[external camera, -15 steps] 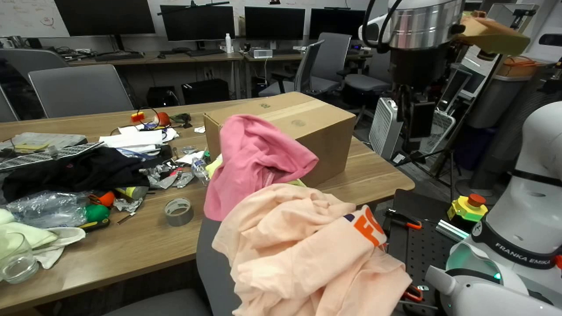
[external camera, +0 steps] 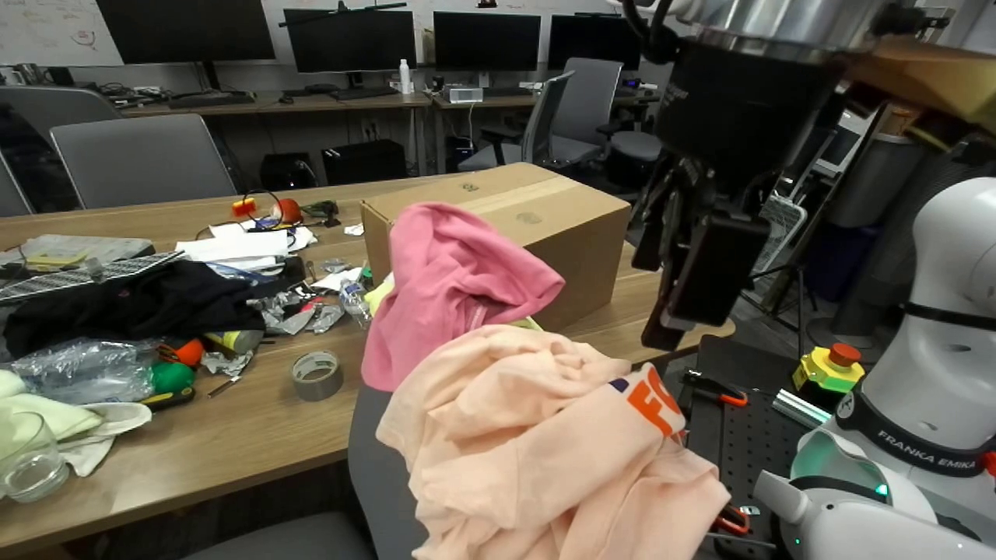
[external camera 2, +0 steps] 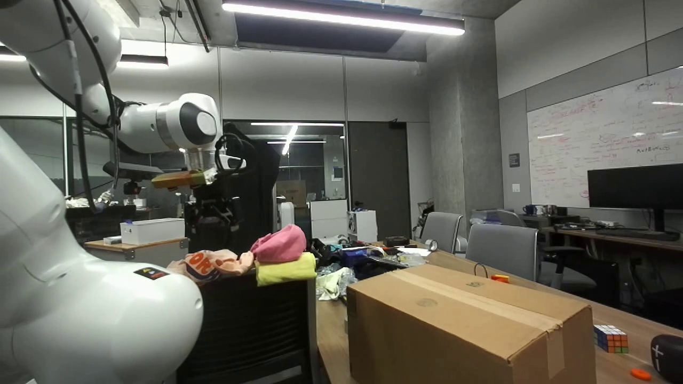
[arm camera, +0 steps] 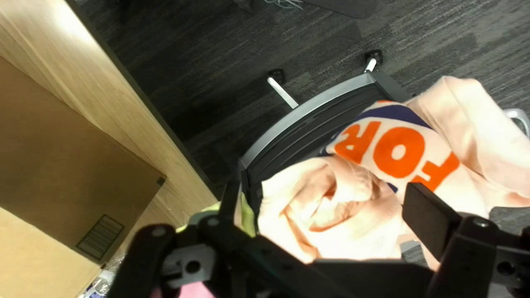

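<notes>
A peach garment with orange lettering (external camera: 551, 439) lies bunched over the back of a chair (arm camera: 308, 114). Beside it on the same chair back are a pink cloth (external camera: 448, 271) and a yellow-green cloth (external camera 2: 286, 269). My gripper (external camera: 677, 280) hangs above and apart from the cloths, pointing down. In the wrist view its fingers stand wide apart, one pad (arm camera: 430, 213) showing over the peach garment (arm camera: 338, 208); nothing is held between them. Only a small patch of the pink cloth (arm camera: 196, 289) shows there, behind the gripper's body.
A closed cardboard box (external camera: 509, 205) stands on the wooden table (external camera: 271, 420) next to the chair. Clutter, a tape roll (external camera: 317, 375) and a glass (external camera: 31, 457) occupy the table. A black perforated board with tools (external camera: 747, 439) lies by the robot's base.
In exterior view 1 my gripper has come nearer the camera, shifting a little to the left toward the cloths. The garments and the box have stayed put.
</notes>
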